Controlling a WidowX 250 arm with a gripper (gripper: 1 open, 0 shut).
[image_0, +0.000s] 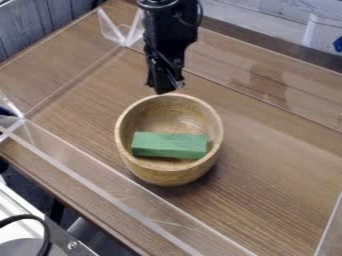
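Observation:
A wooden bowl stands on the wooden table, and a green rectangular block lies inside it, across the lower half. My gripper hangs from the black arm just above the bowl's far rim, shut, with nothing visible between its fingers.
Clear plastic walls edge the table at the left, back and right. Bare wood is free on both sides of the bowl and behind it. A dark cable and grey hardware lie beyond the table at the lower left.

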